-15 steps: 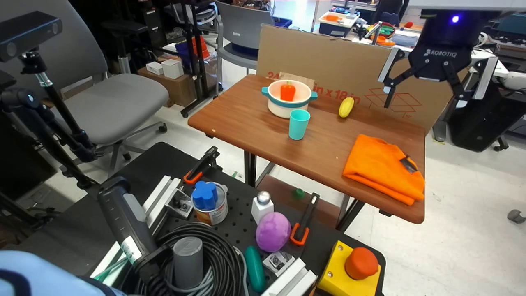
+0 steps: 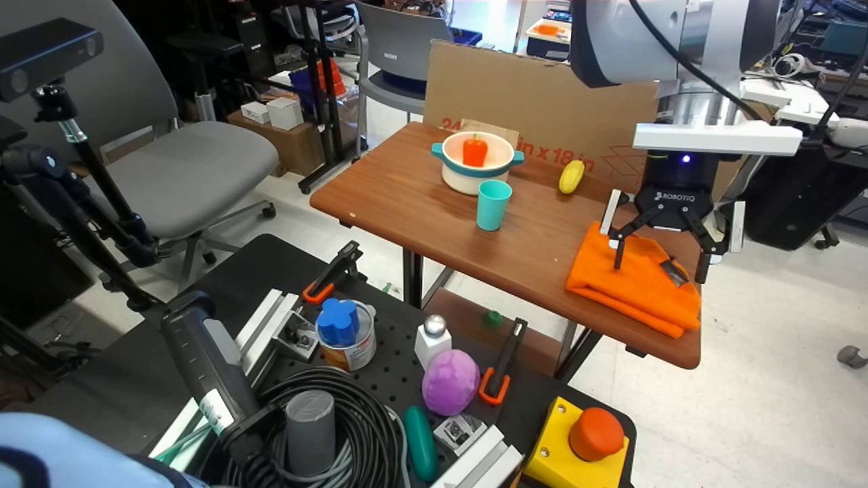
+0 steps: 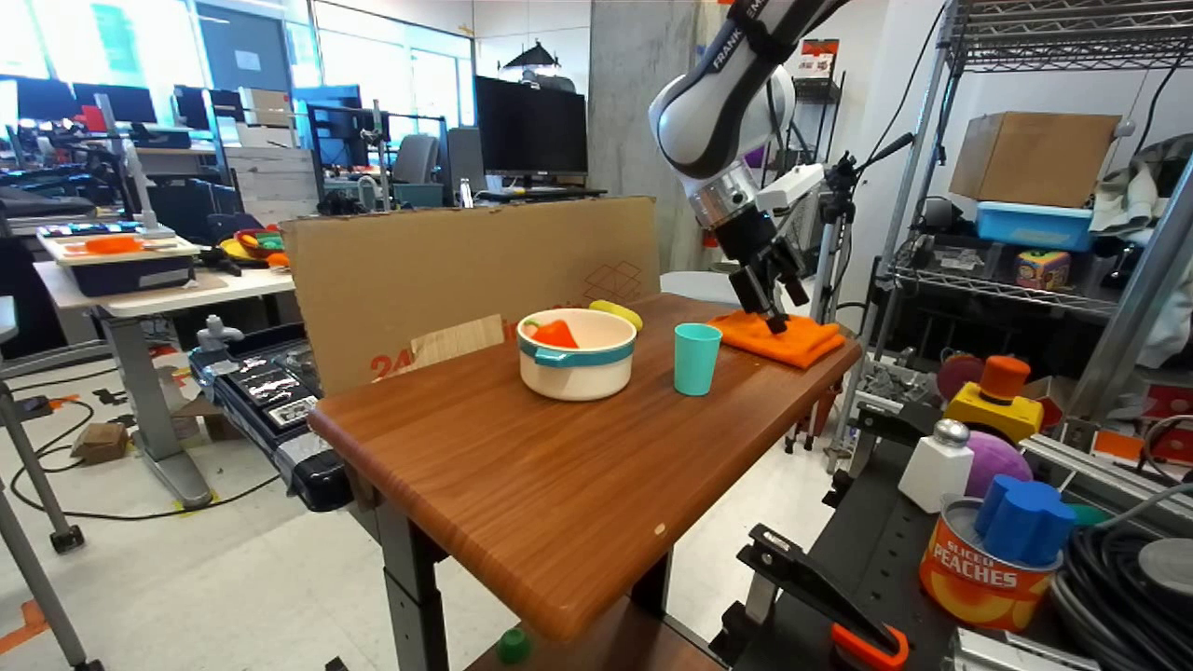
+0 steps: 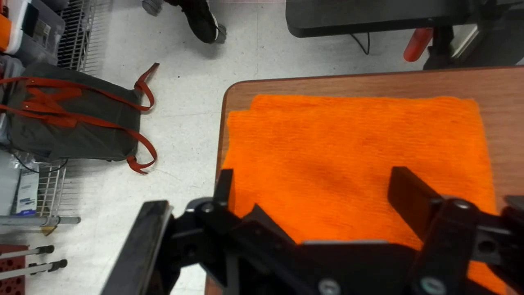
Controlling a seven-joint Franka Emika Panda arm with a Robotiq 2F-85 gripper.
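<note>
An orange towel (image 2: 622,276), folded flat, lies at the table's right end, with a dark tag (image 2: 674,272) on its top. Just over it my gripper (image 2: 660,267) points down, fingers spread wide. In the wrist view the cloth (image 4: 344,147) fills the space between the two dark fingers, lying flat and not pinched. Exterior view 2 has the gripper (image 3: 791,308) right above the towel (image 3: 783,337); whether a fingertip touches it, I cannot tell.
Left of the towel stand a teal cup (image 2: 493,205) and a cream pot (image 2: 462,180) holding an orange pepper (image 2: 474,151). A yellow item (image 2: 571,176) lies near the cardboard sheet (image 2: 537,106) behind the table. The table's near left part (image 3: 481,481) is bare.
My gripper has come down and a little to the left, from high above the table's back right to just over the towel. It stays open; the towel looks unmoved.
</note>
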